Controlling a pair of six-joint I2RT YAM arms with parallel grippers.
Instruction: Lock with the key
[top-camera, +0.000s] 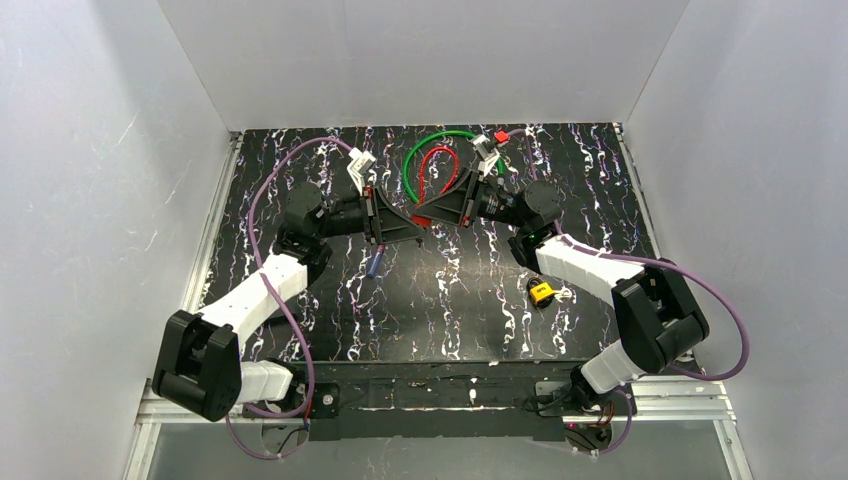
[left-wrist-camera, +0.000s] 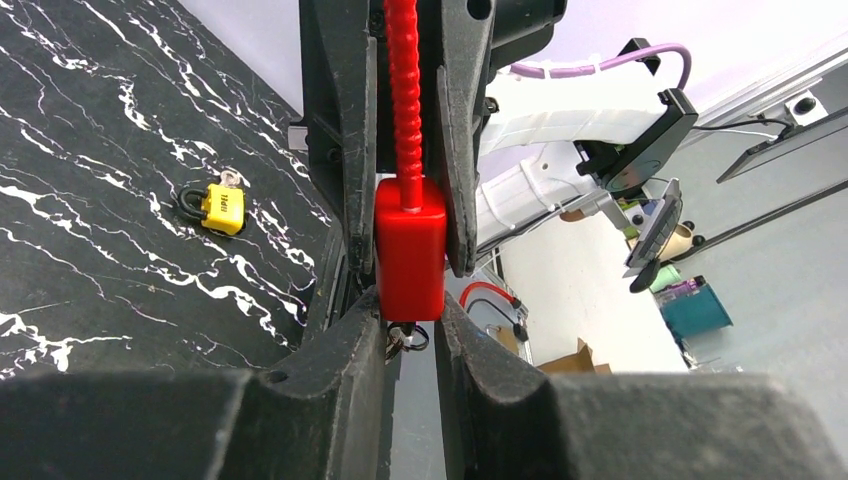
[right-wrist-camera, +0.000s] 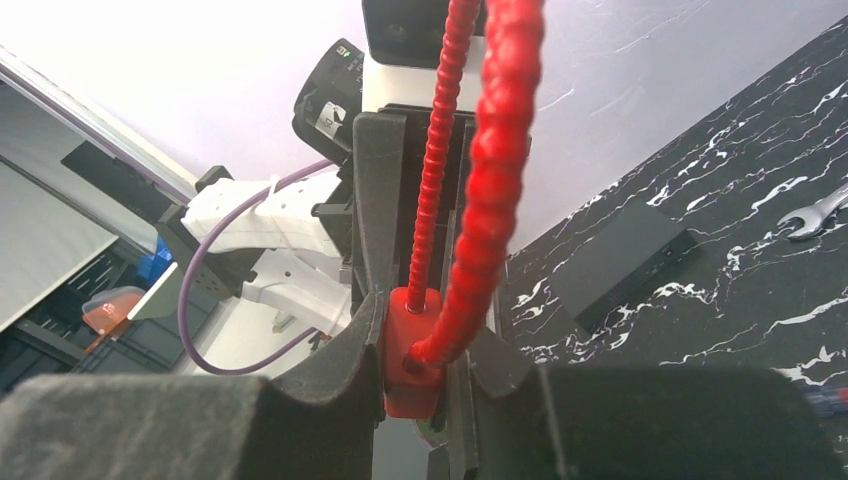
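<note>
The red cable lock has a block-shaped body (left-wrist-camera: 410, 250), held up off the table, with its beaded red cable (right-wrist-camera: 500, 150) looping upward. My right gripper is shut on this lock body from the right. Just below the body, in the left wrist view, a small metal ring with what looks like a key (left-wrist-camera: 407, 340) shows. My left gripper (top-camera: 420, 233) meets it from the left, its fingers (left-wrist-camera: 350, 375) to either side of the lock's lower end and the ring. Whether those fingers press on anything is hidden.
A yellow and black padlock (top-camera: 541, 293) lies right on the table. A green cable (top-camera: 410, 165) loops at the back, and a blue-handled tool (top-camera: 375, 264) lies left of centre. A black box (right-wrist-camera: 620, 262) and a wrench (right-wrist-camera: 815, 213) also lie there. The front middle is clear.
</note>
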